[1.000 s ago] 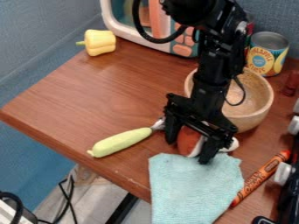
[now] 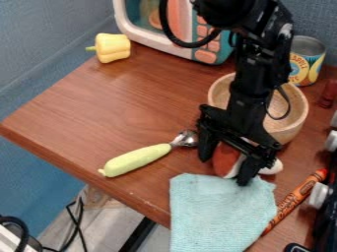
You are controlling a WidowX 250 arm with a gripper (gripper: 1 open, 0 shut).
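My black gripper [image 2: 231, 159] reaches down in front of a tan bowl [image 2: 289, 120], over a reddish-orange object [image 2: 227, 161] with white parts, just behind a light teal cloth [image 2: 219, 211]. The arm hides much of that object, so whether my fingers are closed on it is unclear. A pale green-handled scoop [image 2: 136, 159] lies to the left on the wooden table [image 2: 105, 118].
A toy microwave [image 2: 138, 20] and a yellow pepper-like item [image 2: 109, 47] stand at the back. A can [image 2: 305, 61] is at back right. A crayon-like orange item [image 2: 298, 200] and bottles line the right edge. The left tabletop is clear except for the green-handled scoop and the yellow pepper-like item.
My gripper has shifted slightly to the right and down around the reddish object. The reddish object has moved right with it, and the cloth very slightly too; the bowl, the scoop and the yellow item look unmoved.
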